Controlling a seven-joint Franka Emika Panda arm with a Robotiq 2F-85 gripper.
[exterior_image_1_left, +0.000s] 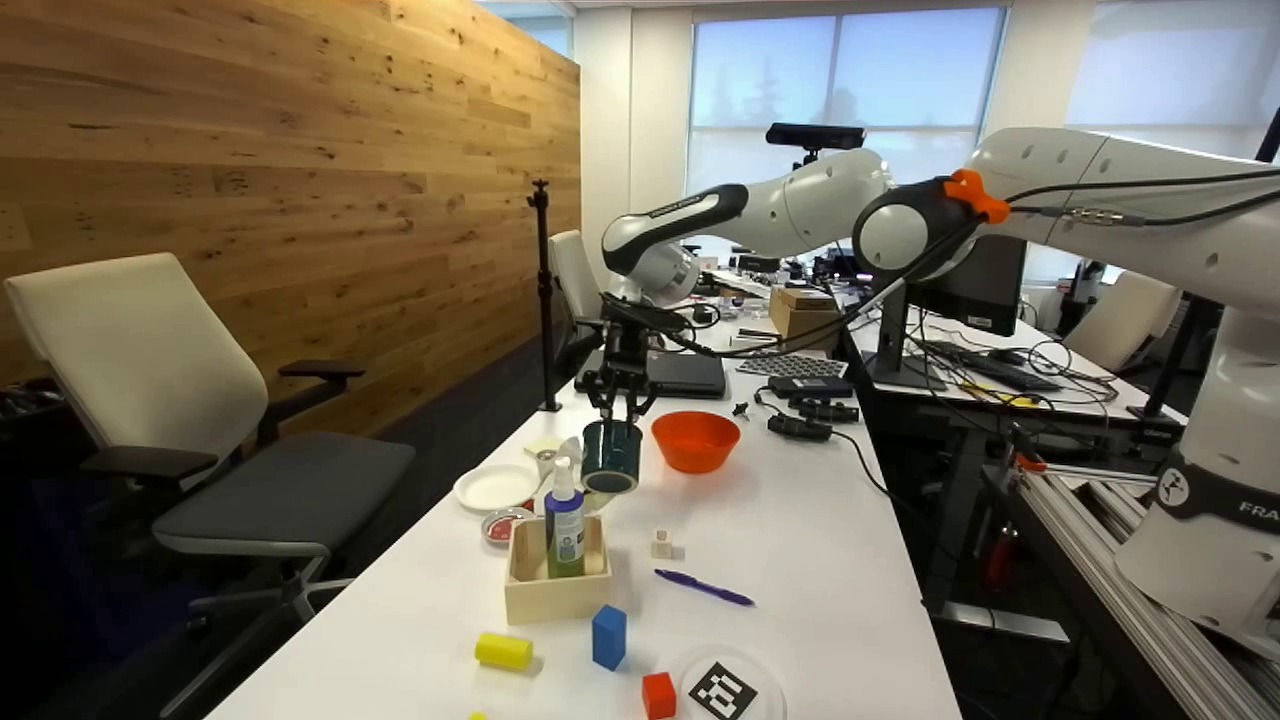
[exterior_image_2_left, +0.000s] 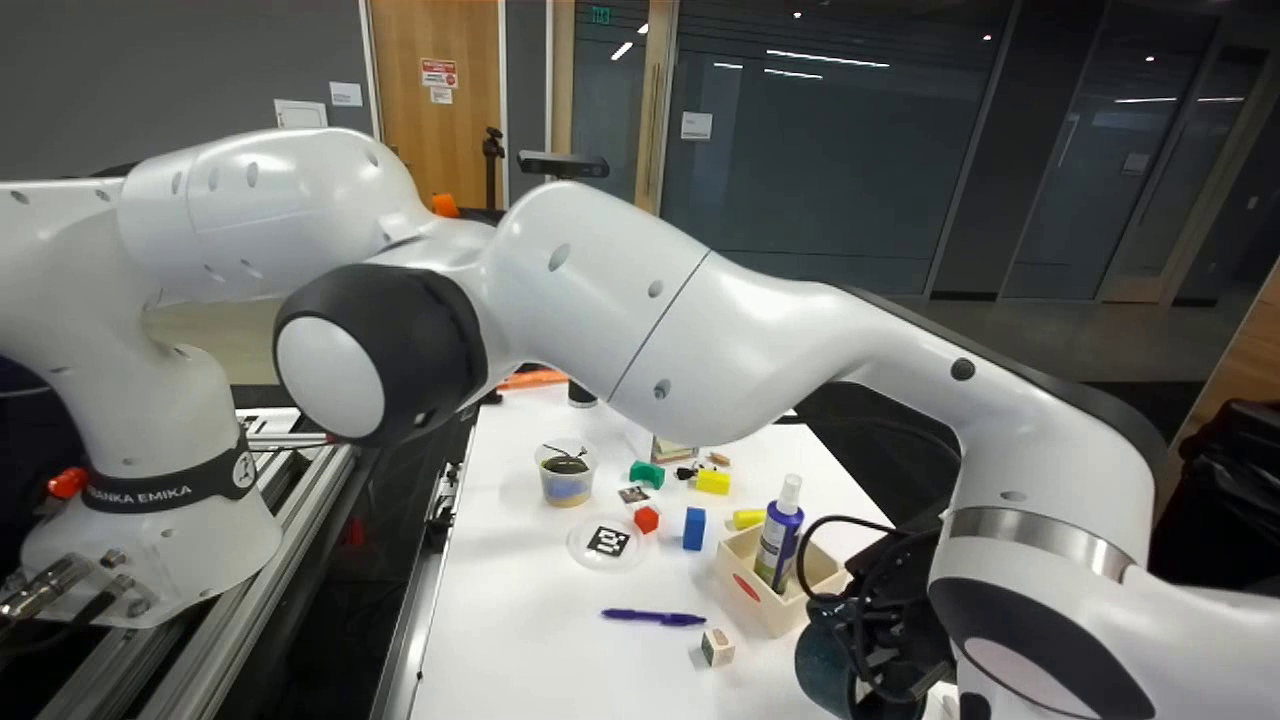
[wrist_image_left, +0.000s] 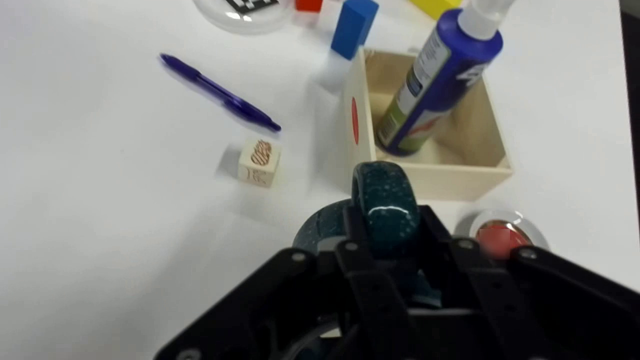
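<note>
A dark teal mug (exterior_image_1_left: 612, 450) hangs above the white table, with my gripper (exterior_image_1_left: 618, 414) shut on its handle. In the wrist view the mug's handle (wrist_image_left: 387, 207) rises between the black fingers, while much of the mug's body is hidden behind them. Exterior view 2 has the mug (exterior_image_2_left: 828, 672) at the bottom right, partly covered by the gripper and cables. The mug is tilted, its base ring facing exterior view 1. Close by stands a pale wooden box (wrist_image_left: 444, 180) with a purple and green spray bottle (wrist_image_left: 429, 78) leaning in it.
An orange bowl (exterior_image_1_left: 696, 444) sits behind and right of the mug. A white plate (exterior_image_1_left: 495, 487) lies to the left. A small stamped cube (wrist_image_left: 259, 162), a purple pen (wrist_image_left: 219, 93) and a blue block (exterior_image_1_left: 608, 637) are on the table, whose right side near the pen is clear.
</note>
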